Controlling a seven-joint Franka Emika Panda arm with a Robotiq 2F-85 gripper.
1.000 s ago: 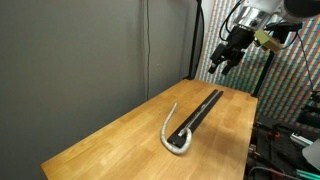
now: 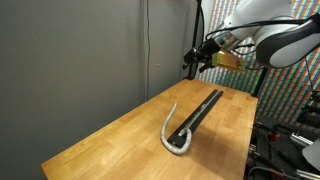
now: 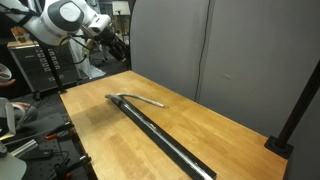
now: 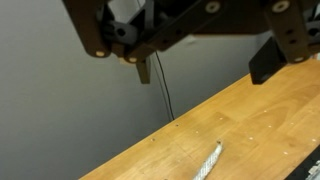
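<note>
A pale, rope-like flexible tube (image 2: 165,126) lies on the wooden table, and its curled end rests at the near end of a long black channel (image 2: 203,112). The second exterior view shows the same tube (image 3: 142,99) beside the far end of the channel (image 3: 165,139). My gripper (image 2: 190,67) is in the air above the back of the table, clear of both. In the wrist view its two dark fingers stand wide apart, so the gripper is open with nothing between them. One end of the tube (image 4: 209,162) shows below it on the table.
A grey partition (image 2: 90,75) runs along one side of the table (image 2: 110,145), with a thin cable hanging on it. A dark post (image 3: 295,110) stands at the table's corner. Much of the wooden top is bare.
The arm has swung left across exterior view 1, carrying my gripper toward the partition side. Tube and channel have stayed where they were.
</note>
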